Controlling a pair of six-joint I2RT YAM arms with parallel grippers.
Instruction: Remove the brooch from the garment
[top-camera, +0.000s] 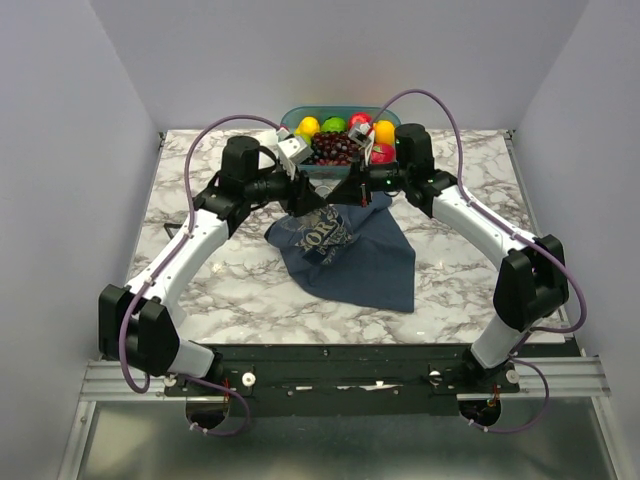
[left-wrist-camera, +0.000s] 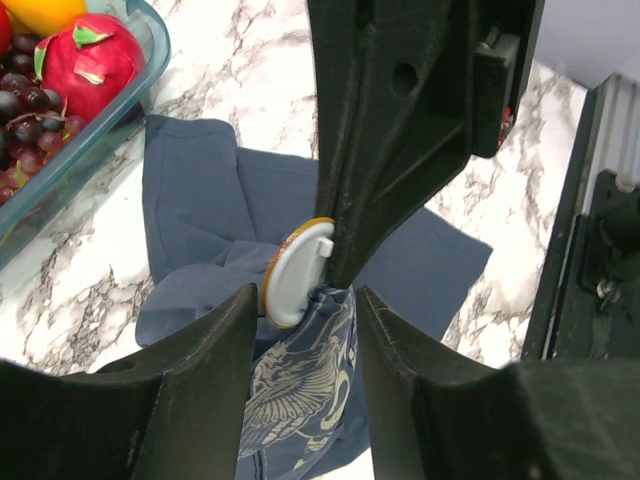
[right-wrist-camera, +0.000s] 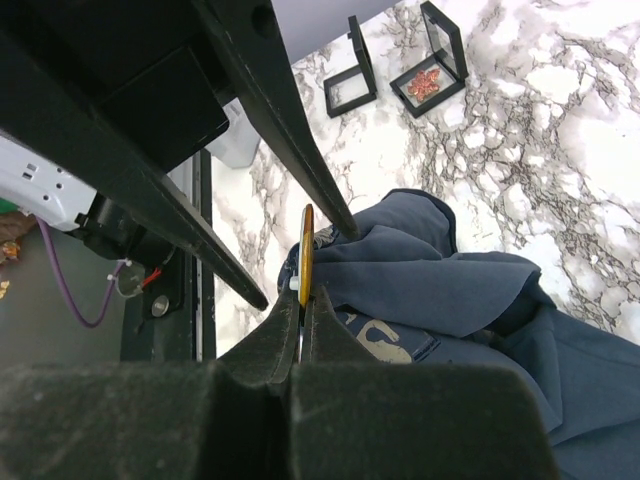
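The round brooch (left-wrist-camera: 297, 275), white-backed with an orange rim, stands on edge in the left wrist view. My right gripper is shut on its edge; the right wrist view shows the brooch (right-wrist-camera: 307, 250) as a thin upright strip at the fingertips. Bunched dark blue cloth of the garment (left-wrist-camera: 300, 400) rises right against the brooch. Whether the pin still passes through the cloth is hidden. My left gripper stands part open, its fingers on either side of the brooch and cloth. From above, the two grippers meet over the garment (top-camera: 370, 265).
A glass container (top-camera: 343, 110) of fruit sits behind the grippers. Two small black-framed cases, one holding a red ornament (right-wrist-camera: 424, 84), lie open on the marble table (right-wrist-camera: 590, 120). Bare table lies on both sides of the garment.
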